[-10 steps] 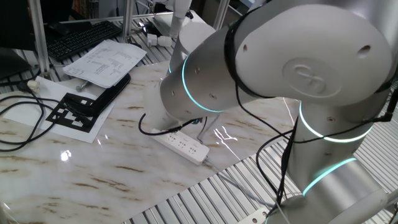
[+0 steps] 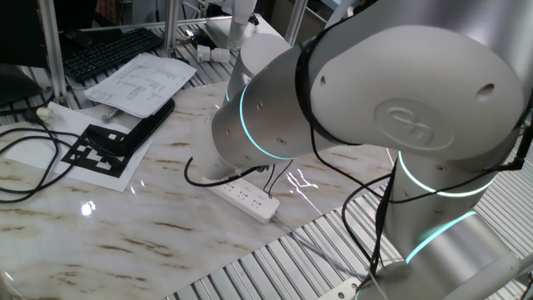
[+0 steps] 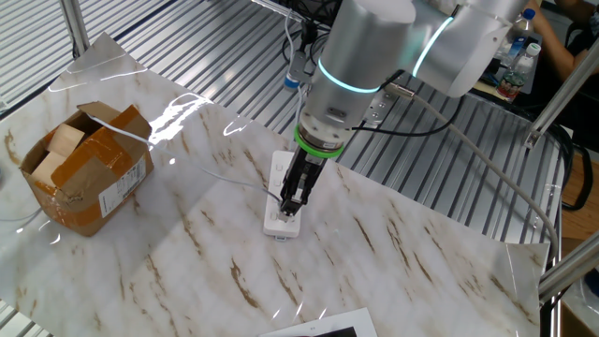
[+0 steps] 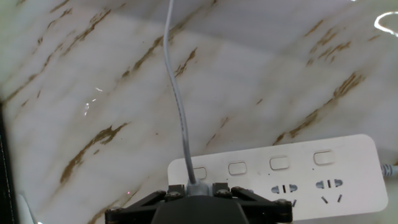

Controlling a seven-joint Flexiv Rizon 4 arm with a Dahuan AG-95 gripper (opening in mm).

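The white power strip (image 4: pixel 348 183) lies flat on the marbled table; its sockets and a row of switches show in the wrist view. At its end, away from its own cord, my gripper (image 3: pixel 289 208) points down close over the strip. Between the fingertips is a grey plug (image 4: pixel 198 188), and my gripper is shut on it. A thin grey cable (image 4: pixel 177 93) runs from the plug across the table. The plug's prongs and the sockets under it are hidden, so I cannot tell how far in they sit. In exterior view 1 the arm hides the gripper.
An open cardboard box (image 3: pixel 89 173) stands at the left in exterior view 2, with the cable passing over it. A marker sheet (image 2: pixel 100 158) with a black object and papers lies on the far side in exterior view 1. Bare table surrounds the strip.
In exterior view 1 the arm has shifted slightly left and down over the last second. The power strip looks almost unmoved.
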